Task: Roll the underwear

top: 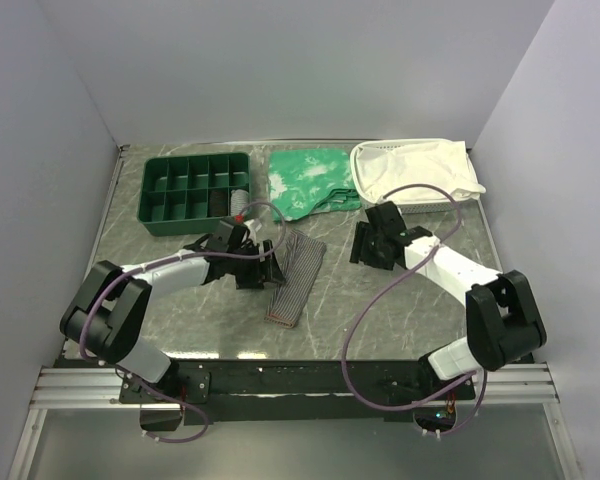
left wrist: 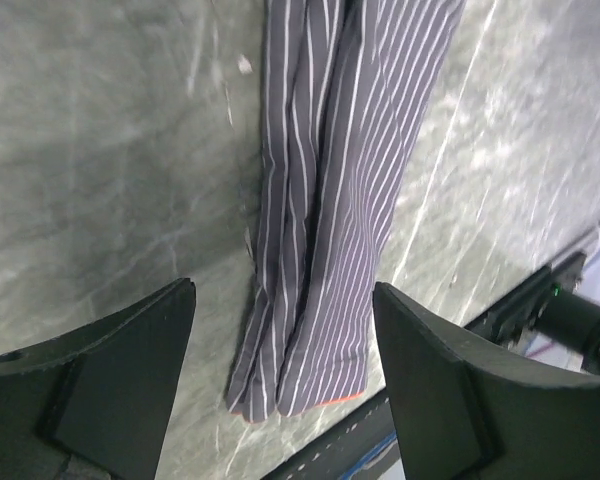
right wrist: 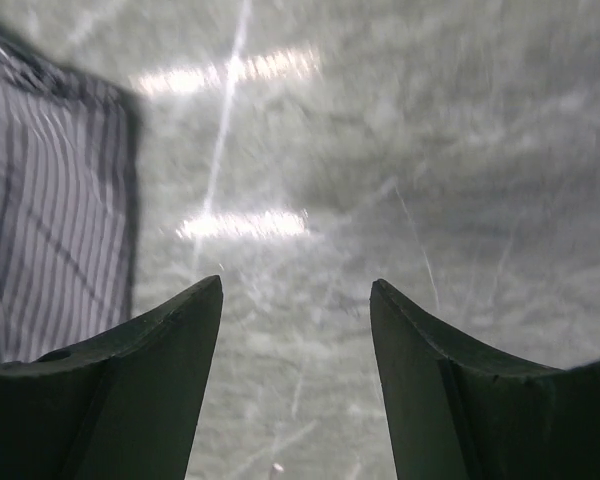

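Observation:
The grey striped underwear [top: 301, 275] lies flat in a long folded strip at the table's centre, one long side bunched into narrow folds, as the left wrist view [left wrist: 336, 230] shows. My left gripper [top: 258, 270] hangs over its left side; in the left wrist view its parted fingertips [left wrist: 170, 310] straddle the lower end, with no cloth visibly held. My right gripper [top: 368, 245] stands open to the right of the cloth over bare table, its fingers [right wrist: 170, 360] empty; the cloth's edge [right wrist: 75, 200] shows at the left of that view.
A green divided box [top: 163, 210] with rolled items sits at the back left, a green cloth [top: 305, 175] at the back middle, and a white basket [top: 430, 205] with white cloth at the back right. The table [top: 410, 315] is clear at the front right.

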